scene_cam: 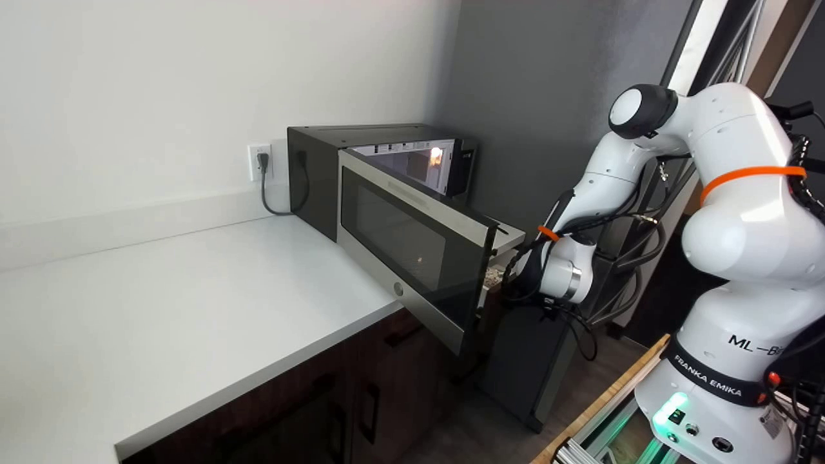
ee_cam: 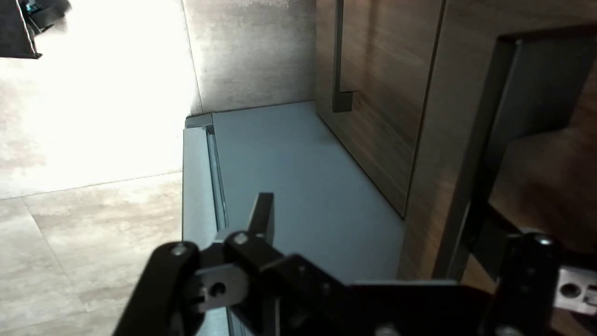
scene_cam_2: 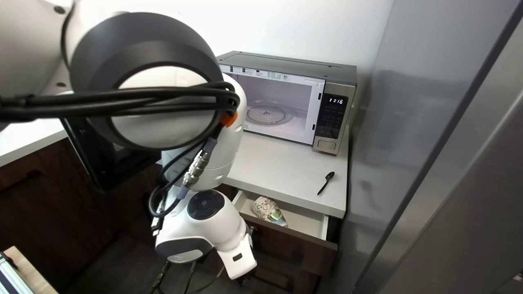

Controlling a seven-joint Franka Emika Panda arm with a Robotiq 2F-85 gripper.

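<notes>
My gripper is open, its fingers set wide apart, with nothing seen between them. In the wrist view the right finger is close to a dark drawer handle (ee_cam: pixel 506 106); whether they touch I cannot tell. The drawer (scene_cam_2: pixel 306 223) stands pulled out under the counter, and a patterned cup (scene_cam_2: pixel 268 210) lies on its side in it. My wrist hangs in front of the drawer, with the fingers hidden in both exterior views. A microwave (scene_cam_2: pixel 289 61) stands on the counter with its door (scene_cam: pixel 402 232) wide open; only the glass turntable (scene_cam_2: pixel 266 114) shows inside.
A black spoon (scene_cam_2: pixel 326 183) lies on the counter (scene_cam_2: pixel 274 159) near its right end. A tall grey panel (scene_cam_2: pixel 392 147) borders the right side. The microwave door juts past the counter edge, left of my arm. Left of it the counter (scene_cam: pixel 209 309) is clear.
</notes>
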